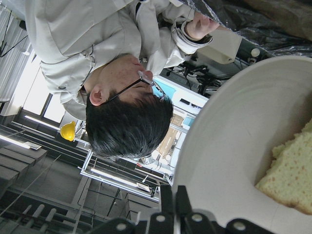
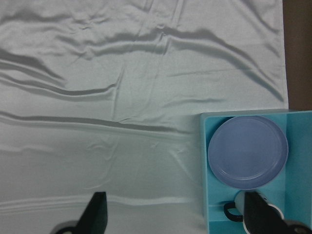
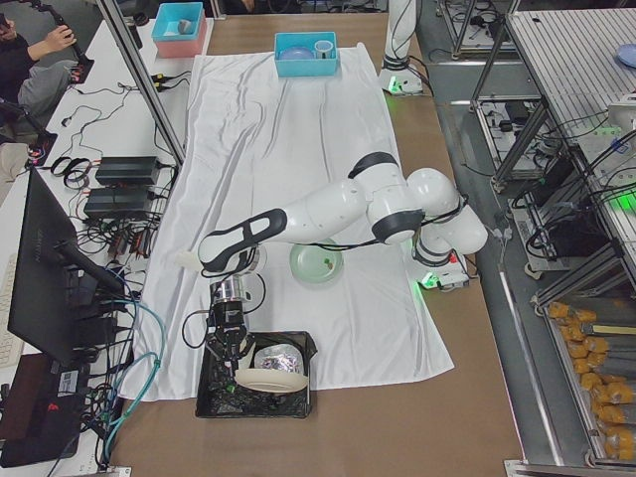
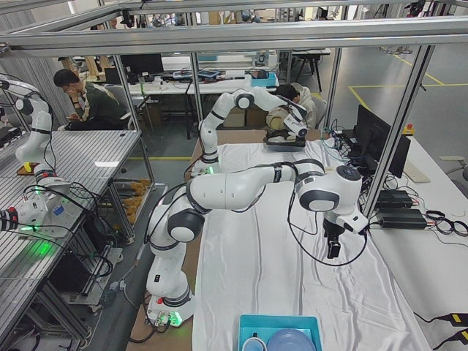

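Observation:
My left gripper [image 3: 235,360] is shut on the rim of a cream bowl [image 3: 270,380], which it holds tilted inside a black-lined bin [image 3: 214,402]. A piece of yellow cake [image 1: 287,175] lies in the bowl in the left wrist view. A crumpled silver item [image 3: 278,356] is in the bin behind the bowl. My right gripper [image 4: 333,247] hangs over the white cloth, its fingers apart and empty in the right wrist view, near a blue tub [image 2: 204,161].
A green plate [image 3: 316,260] lies on the cloth above the bin. The blue tub holds a blue plate [image 2: 247,151] and a mug [image 2: 241,200]. A person's head [image 1: 126,122] appears in the left wrist view.

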